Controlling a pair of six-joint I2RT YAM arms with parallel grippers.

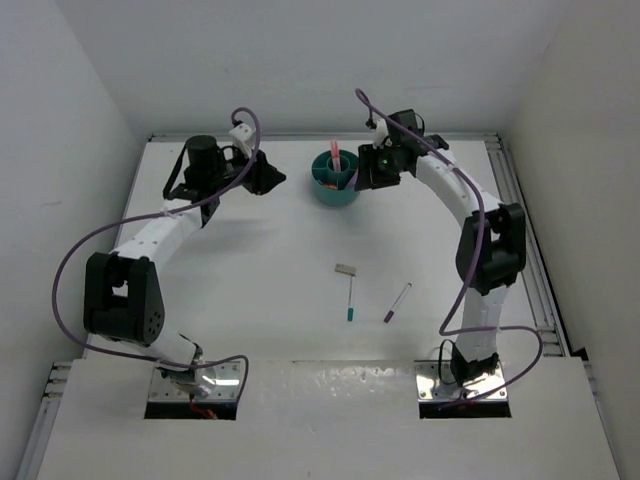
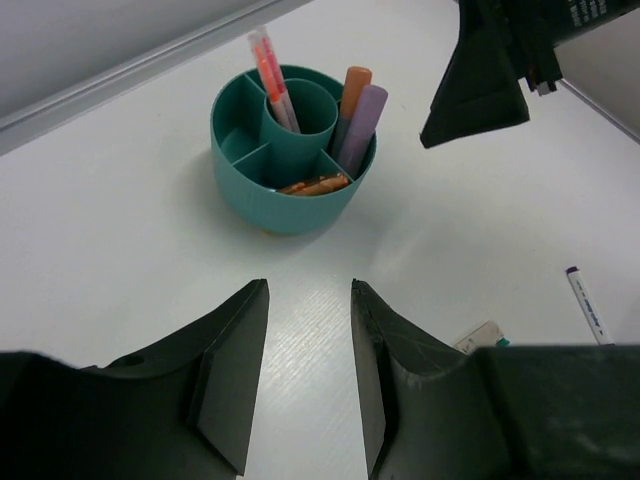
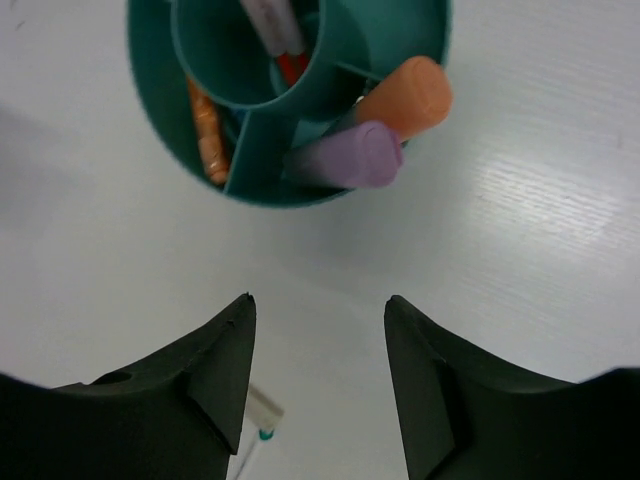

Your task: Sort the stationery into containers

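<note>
A teal divided holder (image 1: 335,197) at the back centre holds pink and red sticks (image 2: 272,82), an orange marker (image 3: 409,97), a purple marker (image 3: 350,158) and orange-brown items. My right gripper (image 1: 374,172) is above its right side; in its wrist view the markers lie beyond the empty, parted fingertips. My left gripper (image 1: 269,176) is left of the holder, its fingers apart with nothing visible between. An eraser-like block (image 1: 345,269), a teal-capped pen (image 1: 350,301) and a purple-capped pen (image 1: 398,301) lie loose on the table.
The white table (image 1: 230,290) is clear on the left and around the loose items. A metal rail edges the back and sides, with walls beyond.
</note>
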